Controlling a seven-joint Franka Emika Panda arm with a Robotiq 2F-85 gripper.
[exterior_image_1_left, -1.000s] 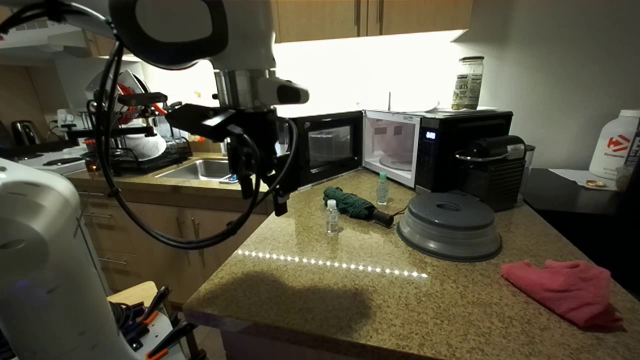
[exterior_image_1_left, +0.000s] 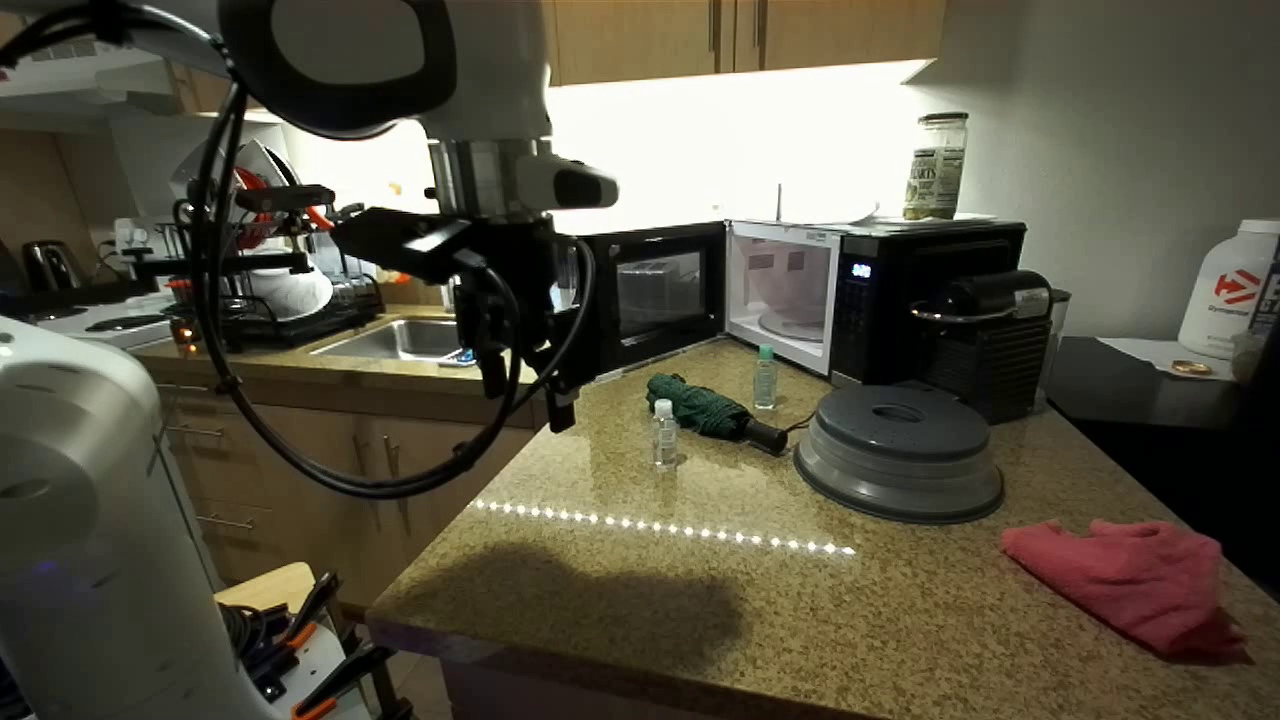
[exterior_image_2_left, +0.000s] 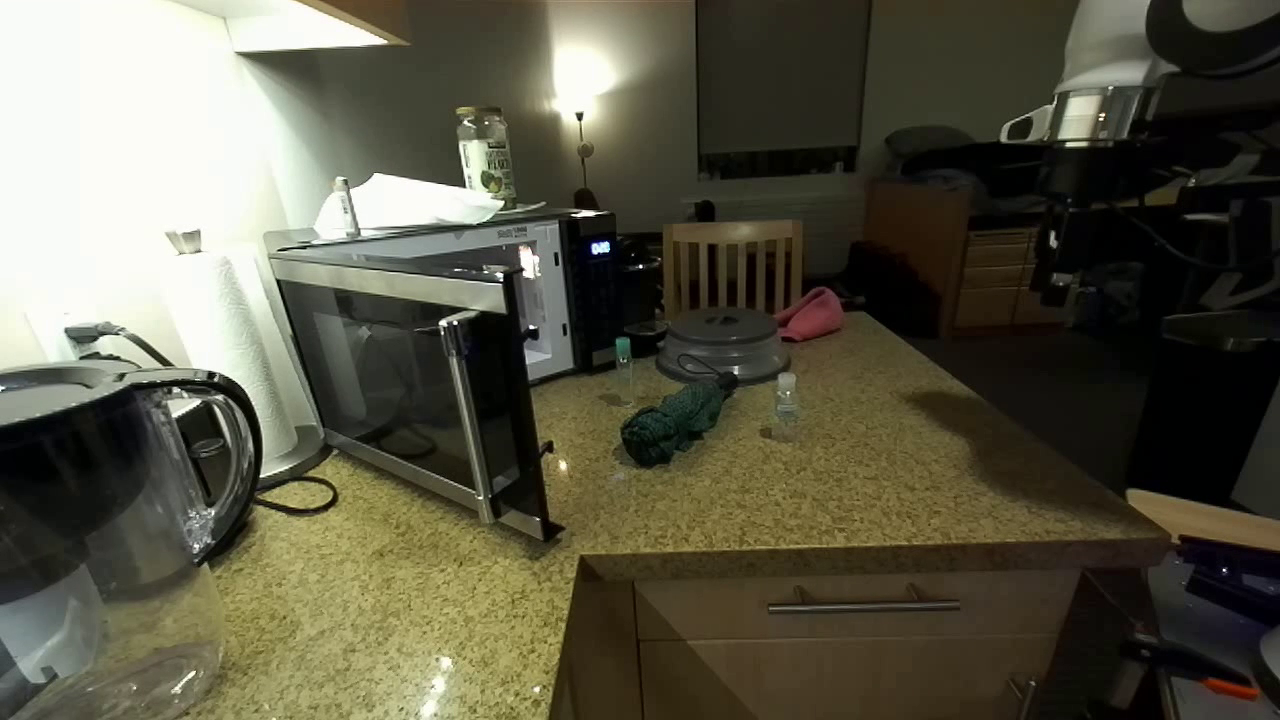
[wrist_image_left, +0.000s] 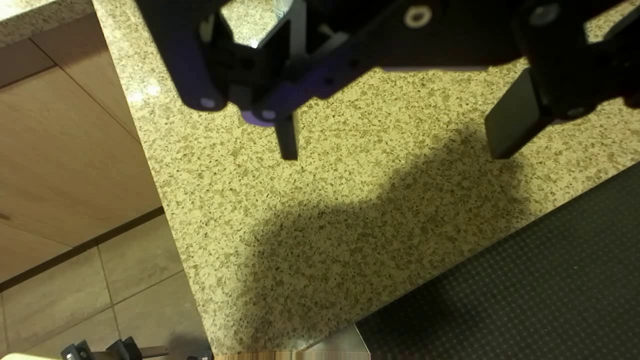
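My gripper hangs above the near left part of the counter, open, its two fingers wide apart with only bare stone below them. In the first exterior view it (exterior_image_1_left: 528, 402) is left of a clear bottle with a white cap (exterior_image_1_left: 665, 438). Behind that bottle lies a folded dark green umbrella (exterior_image_1_left: 708, 408), its black handle pointing right. A clear bottle with a green cap (exterior_image_1_left: 765, 382) stands upright beyond the umbrella. The microwave (exterior_image_2_left: 585, 282) has its door (exterior_image_2_left: 414, 372) swung wide. A grey collapsible lid (exterior_image_1_left: 897, 450) and a pink cloth (exterior_image_1_left: 1128, 582) lie to the right.
A glass jar (exterior_image_1_left: 936, 168) stands on top of the microwave, and a black coffee machine (exterior_image_1_left: 981, 342) is beside it. A water pitcher (exterior_image_2_left: 108, 516) and a paper towel roll (exterior_image_2_left: 228, 348) occupy the other counter. The front of the counter is clear.
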